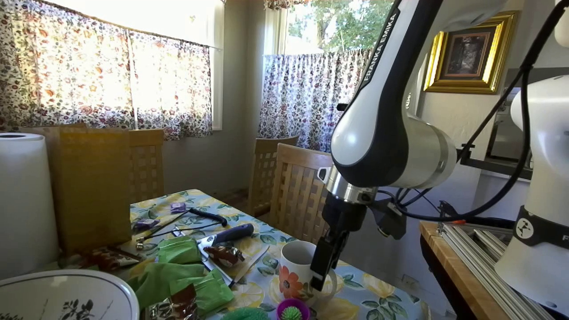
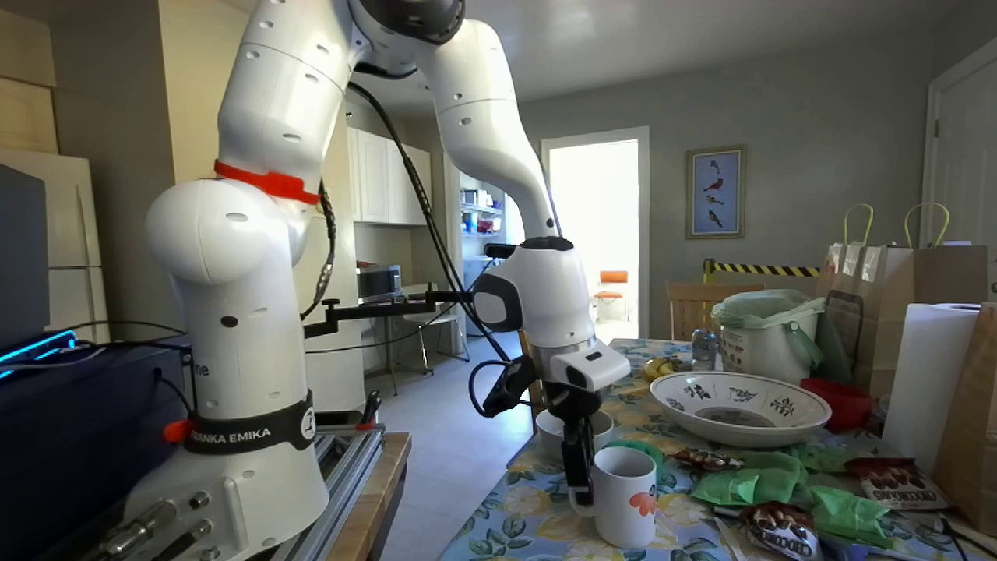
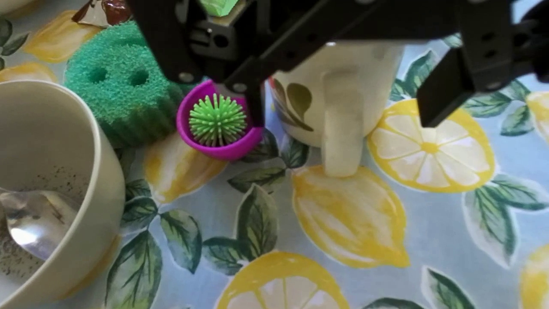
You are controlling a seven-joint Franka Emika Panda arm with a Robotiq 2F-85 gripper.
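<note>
A white mug (image 1: 294,271) with an orange flower stands upright on the table. Its handle (image 3: 341,128) lies between the spread fingers of my gripper in the wrist view, with clear space on either side. In the first exterior view, my gripper (image 1: 318,280) points down at the mug's handle side, its fingers overlapping the mug's outline. From the second exterior view, the gripper (image 2: 581,495) is beside the mug (image 2: 624,500), low over the handle. The fingers are part open and nothing appears clamped in them.
Close to the mug sit a purple cup (image 3: 226,151) with a green spiky thing, a green sponge (image 3: 116,67) and a bowl (image 3: 110,180) holding a spoon. Green wrappers (image 1: 181,280) and a large patterned bowl (image 2: 738,435) occupy the table farther off.
</note>
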